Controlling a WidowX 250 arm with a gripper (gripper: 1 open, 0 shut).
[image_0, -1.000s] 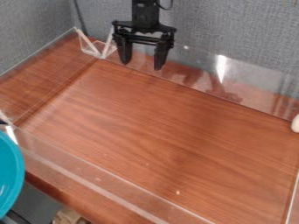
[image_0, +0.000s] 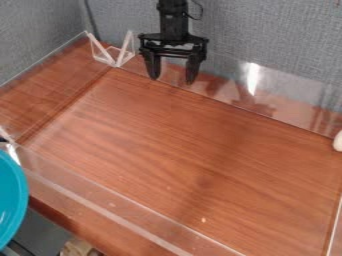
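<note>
My black gripper (image_0: 173, 67) hangs at the top centre of the view, over the back edge of the wooden tray floor near the clear back wall. Its two fingers are spread apart, open, with nothing visible between them.
The wooden surface (image_0: 181, 160) is mostly bare and bordered by clear walls. A white frame-like piece (image_0: 114, 50) stands at the back left. A cyan round object (image_0: 8, 200) is at the lower left edge, and a white object (image_0: 337, 142) at the right edge.
My gripper has shifted very slightly over the last second, staying open at the back of the surface. Nothing else has visibly changed.
</note>
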